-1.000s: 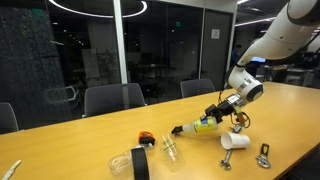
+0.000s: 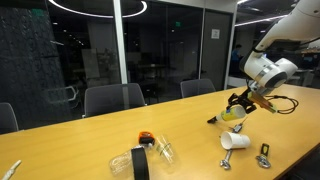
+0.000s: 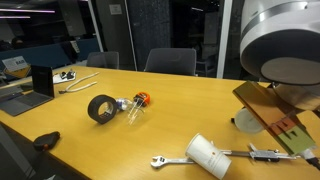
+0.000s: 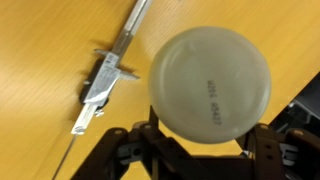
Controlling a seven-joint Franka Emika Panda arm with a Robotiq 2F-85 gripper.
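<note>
A yellow-green and white bottle-like object (image 2: 231, 115) with a dark tip is at my gripper (image 2: 243, 102), on the right side of the table. From the wrist view, a pale round end (image 4: 210, 85) with small printed marks fills the space ahead of my gripper. Its lower edge lies between the fingers, which are set apart. Whether the pads press on it is hidden. My arm covers much of this area in exterior view 2.
Close by lie a white cup (image 3: 208, 156) on its side, a wrench (image 3: 172, 161) and a caliper (image 4: 103, 78). Farther left are a black ring (image 3: 101, 109), an orange-red item (image 3: 143, 98) and a clear container (image 2: 166, 150). The table's far left is mostly clear.
The gripper has moved to the right and back, away from the black ring. The bottle-like object has travelled with it, its dark tip shifting the same way.
</note>
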